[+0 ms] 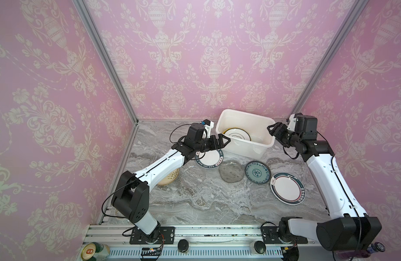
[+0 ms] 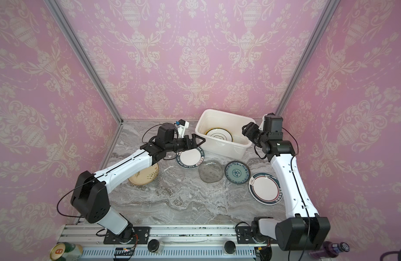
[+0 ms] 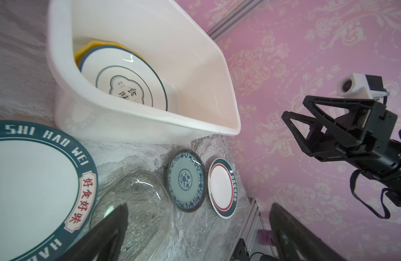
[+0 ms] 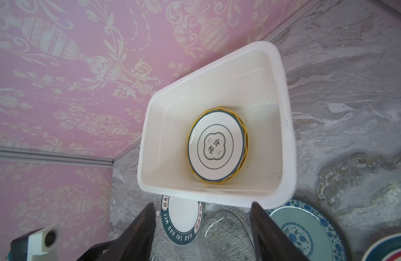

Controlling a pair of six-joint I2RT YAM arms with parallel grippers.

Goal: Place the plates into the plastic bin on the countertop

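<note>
The white plastic bin (image 4: 161, 139) holds a small stack of plates (image 4: 215, 145), yellow-rimmed beneath and white on top. My left gripper (image 1: 222, 141) is open above the SHI HAO WEI plate (image 3: 30, 182) by the bin's front left. My right gripper (image 1: 276, 130) hangs empty at the bin's right end, fingers apart. Along the front lie a clear plate (image 1: 230, 172), a blue patterned plate (image 1: 257, 172) and a red-ringed plate (image 1: 287, 188). A tan plate (image 2: 143, 176) lies at the left, partly under the left arm.
The marble countertop (image 1: 200, 200) is clear at the front middle and back left. Pink walls close in the back and sides, and a metal rail runs along the front edge.
</note>
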